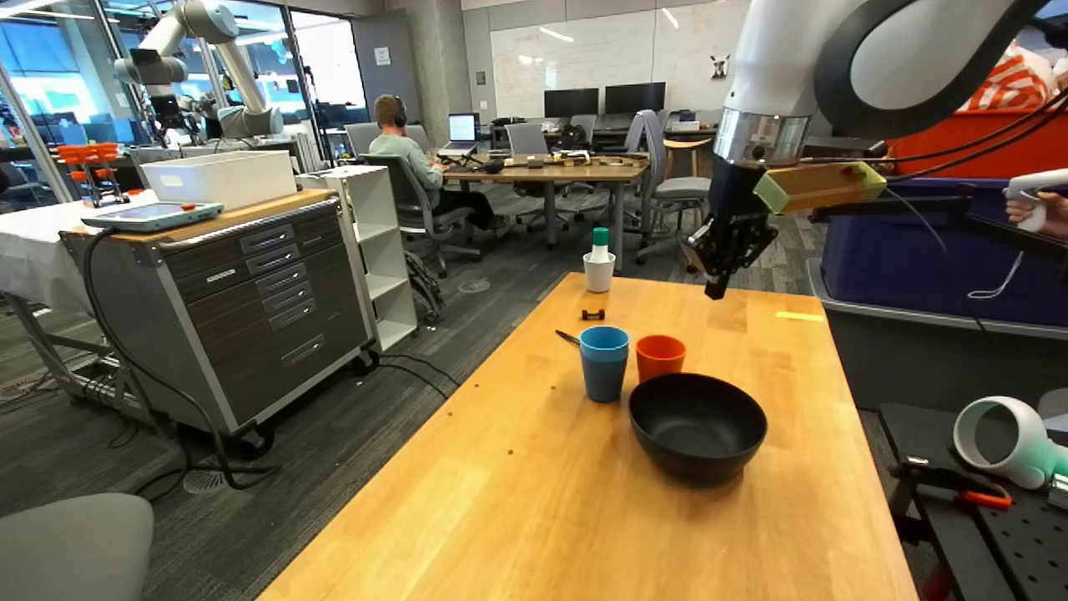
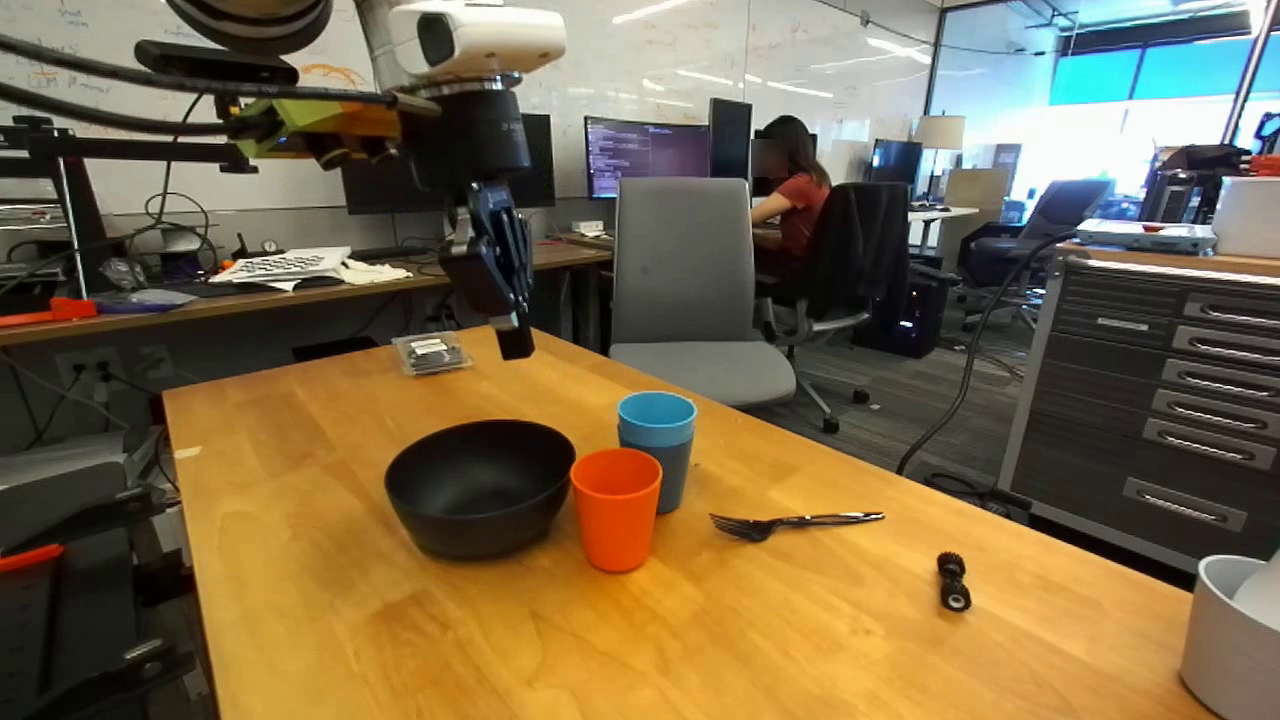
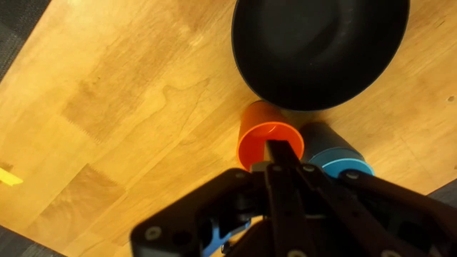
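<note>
My gripper point(image 1: 715, 289) hangs well above the table, over the cups and bowl and apart from them. Its fingers are shut, and nothing shows between them. Below it an orange cup point(image 2: 617, 510) stands upright beside a black bowl point(image 2: 482, 492). A blue cup point(image 1: 605, 362) with a darker lower part stands close to the orange one. From the wrist view, the dark fingers point(image 3: 282, 154) overlap part of the orange cup's mouth, which is open towards the camera. The bowl looks empty there.
A dark fork point(image 2: 798, 523) and a small black dumbbell-shaped piece point(image 2: 954, 582) lie on the wooden table. At one end stands a white cup point(image 1: 598, 272) with a green-capped bottle. A clear packet point(image 2: 432, 353) lies near another edge. The table's near half in exterior view 1 is clear.
</note>
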